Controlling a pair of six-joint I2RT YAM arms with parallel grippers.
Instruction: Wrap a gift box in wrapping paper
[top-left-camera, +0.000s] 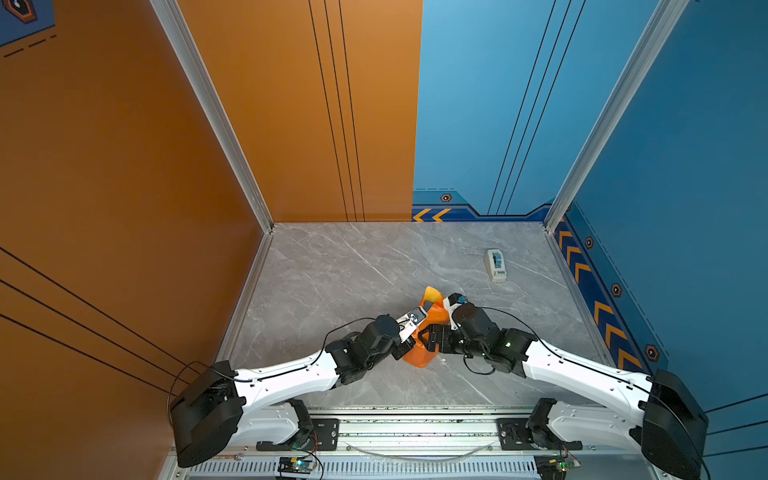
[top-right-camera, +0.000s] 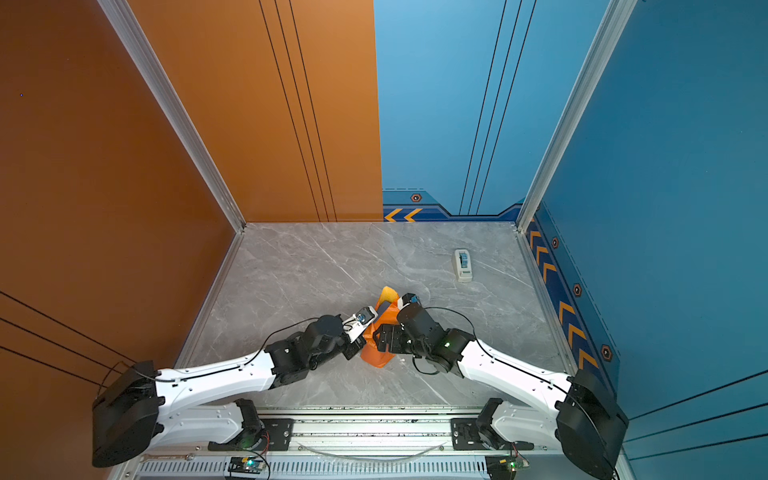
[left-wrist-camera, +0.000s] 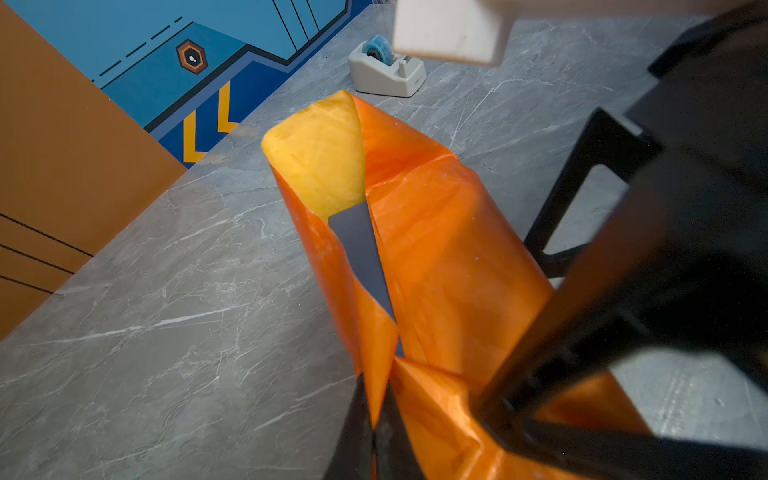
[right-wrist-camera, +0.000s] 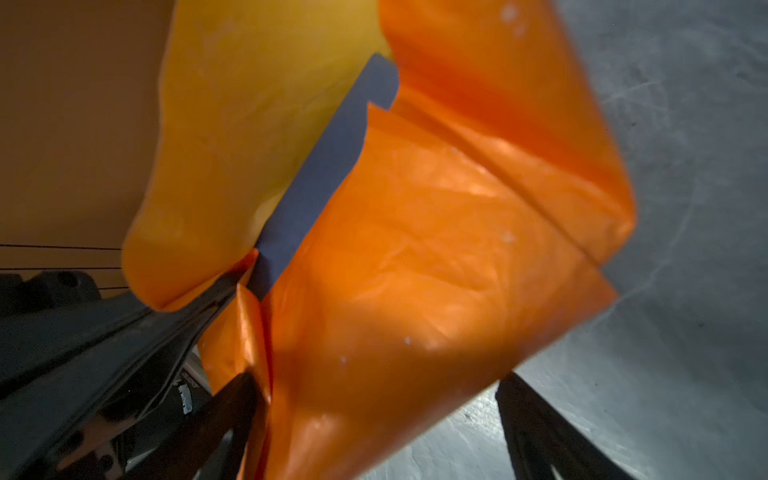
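Observation:
Orange wrapping paper (left-wrist-camera: 456, 240) with a yellow inner side (left-wrist-camera: 320, 156) is folded into a slanted packet on the table. A dark grey-blue strip, seemingly the gift box (right-wrist-camera: 316, 184), shows through the slit between the paper's edges. At that slit my left gripper is shut on a pinched fold of the paper. My right gripper stands open over the packet, its blurred fingers (right-wrist-camera: 544, 432) spread to either side of the orange paper. In the top left view both grippers meet over the packet and hide much of it.
A white tape dispenser (top-left-camera: 496, 265) with a blue roll stands at the back right of the grey table. The left gripper and right gripper are very close together. Open tabletop lies behind and to both sides.

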